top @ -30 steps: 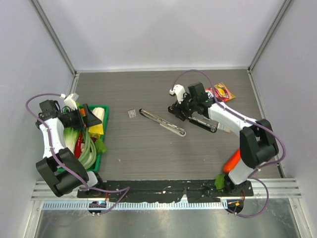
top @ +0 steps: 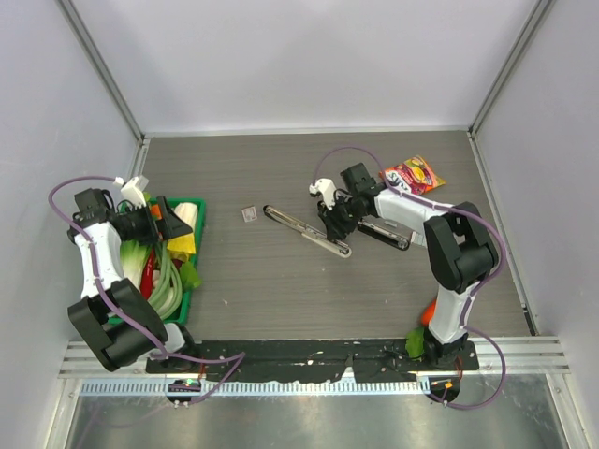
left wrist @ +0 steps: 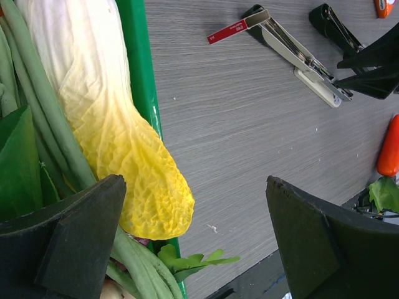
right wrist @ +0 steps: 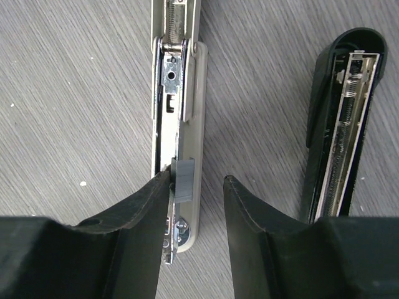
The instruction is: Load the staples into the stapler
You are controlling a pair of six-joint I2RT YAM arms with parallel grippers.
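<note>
An opened-out stapler with a pale base [top: 328, 242] lies on the table in the top view. A small grey staple strip [right wrist: 184, 180] stands at its magazine in the right wrist view, against the left finger [right wrist: 146, 202]. My right gripper is over the stapler, fingers apart, with a clear gap between the strip and the right finger. Whether the strip sits inside the channel cannot be told. My left gripper stands open above the vegetable basket, holding nothing.
A black stapler [right wrist: 340, 134] lies to the right of the pale one. Left of the staplers is a small staple box [top: 249, 214]. A green basket [left wrist: 144, 68] of vegetables fills the left side, a chip bag [top: 412, 175] the back right. The table's front middle is clear.
My right gripper has moved left and toward the front, from near the black stapler to over the pale stapler. The left arm and both staplers have stayed put.
</note>
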